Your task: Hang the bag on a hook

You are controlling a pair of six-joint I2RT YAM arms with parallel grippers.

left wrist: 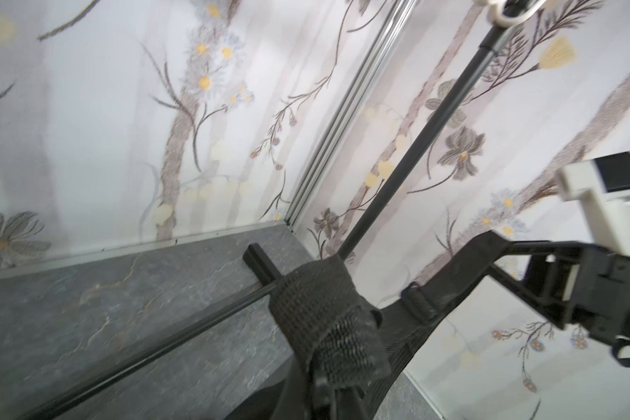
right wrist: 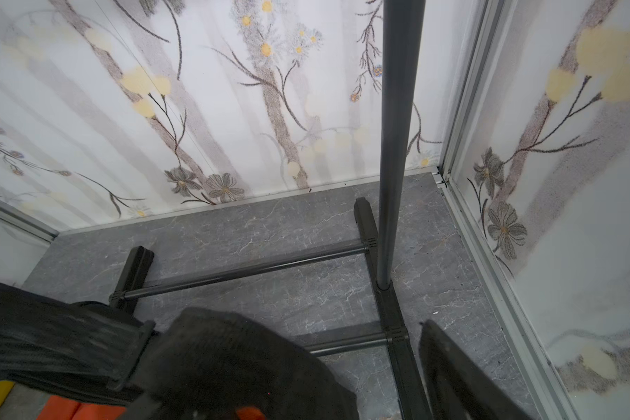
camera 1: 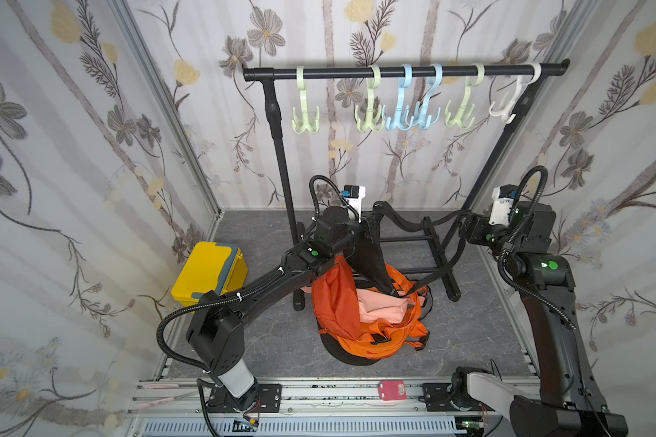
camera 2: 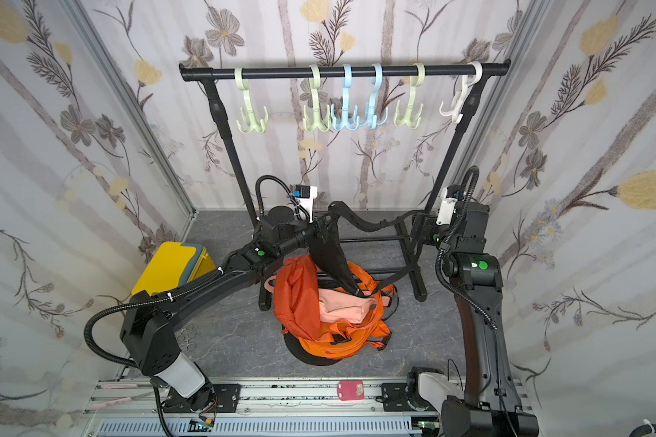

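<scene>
A black bag hangs partly collapsed over the orange backpack, its strap running from my left gripper to the right one. My left gripper is shut on the folded webbing at one end of the strap. Across the rack, my right gripper stands part open near the right post. In the right wrist view the strap drapes over the left finger, hiding it, while the right finger is apart from it. Green, blue and white hooks, including a green hook, hang empty on the rail high above both grippers.
The black rail spans the back on two posts. An open orange backpack lies on the floor below the bag. A yellow box stands at the left. Grey floor is free at the right front.
</scene>
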